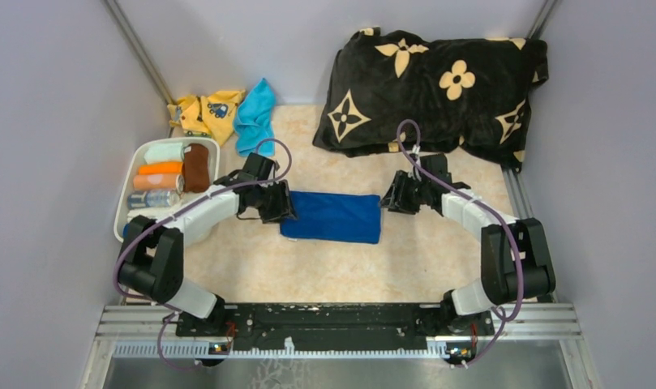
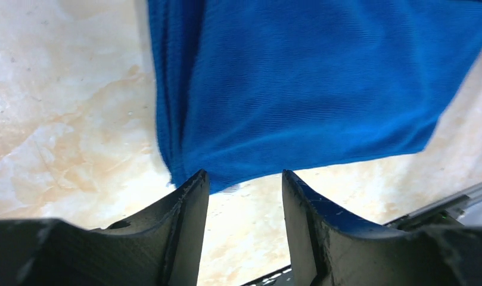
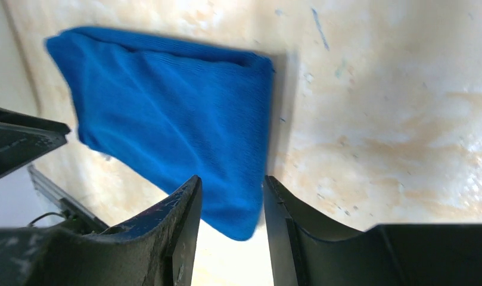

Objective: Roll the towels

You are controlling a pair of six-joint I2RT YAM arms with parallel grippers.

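A dark blue towel [image 1: 332,217] lies folded flat as a rectangle on the table's middle. Its left end shows layered folds in the left wrist view. My left gripper [image 1: 289,215] is over that left end; in the left wrist view its fingers [image 2: 187,229] stand open, with the near corner of the towel [image 2: 298,119] beyond the gap and nothing held. At the right end is my right gripper [image 1: 387,203], just past the towel's edge. Its fingers [image 3: 280,220] are apart, and the edge of the towel [image 3: 220,137] shows between and beyond them, not gripped.
A white bin [image 1: 120,212] at the left holds several rolled towels. Behind it lie yellow cloths [image 1: 220,115] and a light blue cloth [image 1: 255,121]. A black patterned blanket [image 1: 430,97] fills the back right. The table in front of the towel is clear.
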